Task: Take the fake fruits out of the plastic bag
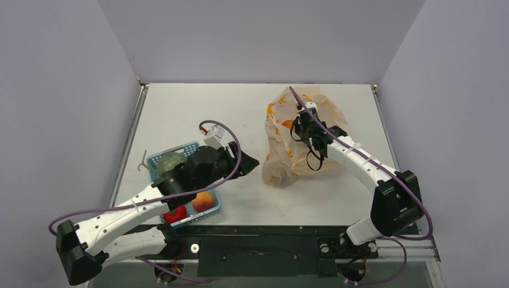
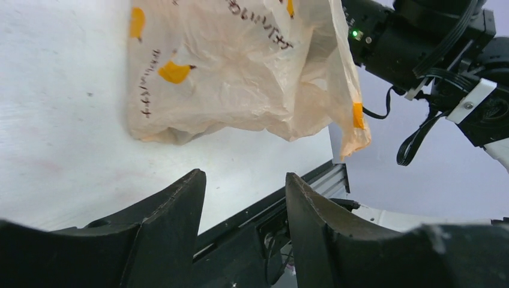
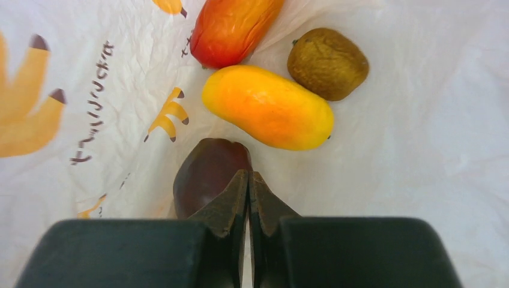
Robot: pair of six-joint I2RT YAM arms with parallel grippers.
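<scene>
The crumpled plastic bag [image 1: 277, 171] lies at the right back of the table. Inside it, the right wrist view shows a dark purple fruit [image 3: 207, 171], a yellow mango [image 3: 270, 108], a brown fruit [image 3: 328, 64] and a red-orange fruit [image 3: 234, 30]. My right gripper is over the bag's inside, fingertips together and nothing between them; the purple fruit is outside, to the left and partly hidden behind the fingers. My left gripper stands open and empty, left of the bag and clear of it.
A blue basket [image 1: 195, 146] at the front left holds a green melon [image 1: 171, 162], a peach [image 1: 203, 201] and a red fruit [image 1: 175, 214], with my left arm across it. The table between basket and bag is mostly bare.
</scene>
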